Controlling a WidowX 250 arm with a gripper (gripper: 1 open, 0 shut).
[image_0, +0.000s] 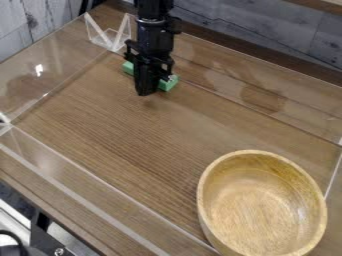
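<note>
My black gripper (144, 82) reaches down from the top of the view at a green object (164, 82), which lies on the wooden table (107, 140) in the upper middle. The fingers partly cover the object, and I cannot tell whether they are open or shut on it.
A large round wooden bowl (259, 161) occupies the lower right. Clear plastic pieces stand near the back left and at the left edge. The middle and left of the table are otherwise clear.
</note>
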